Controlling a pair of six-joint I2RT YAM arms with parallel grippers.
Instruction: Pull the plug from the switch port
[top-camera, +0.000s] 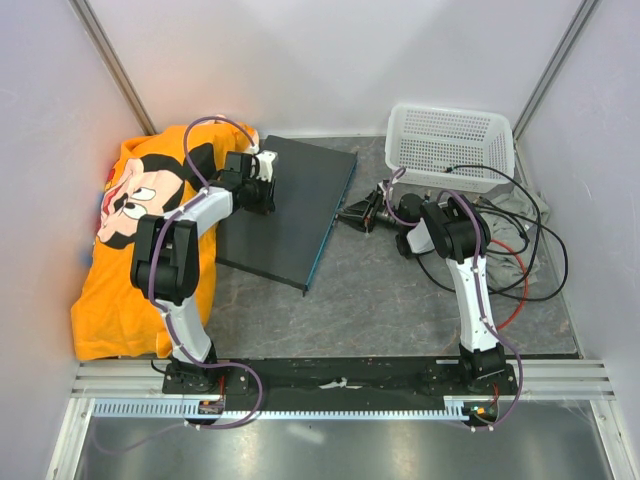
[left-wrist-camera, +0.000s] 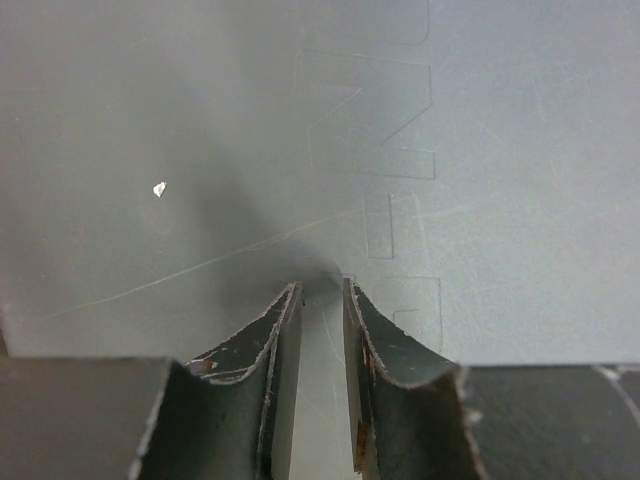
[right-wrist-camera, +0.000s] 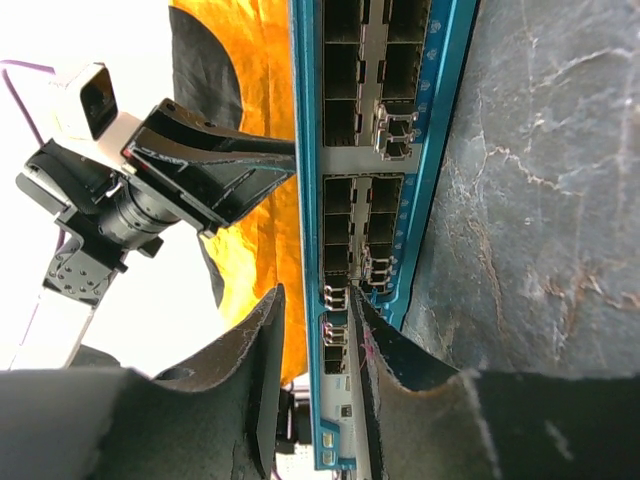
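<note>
The switch lies as a dark slab (top-camera: 280, 210), its blue port face (right-wrist-camera: 430, 180) toward the right arm. In the right wrist view the face shows rows of ports with several metal latches. My right gripper is part open at the lower ports; a small plug-like piece with pink and blue shows just behind its fingertips, and whether it is between them I cannot tell. My left gripper stands open over the slab's top surface, nothing between its fingers.
An orange cartoon cloth (top-camera: 120, 280) lies left of the slab. A white basket (top-camera: 450, 120) stands at back right, with black and red cables (top-camera: 525, 280) beside it. The grey floor in front is clear.
</note>
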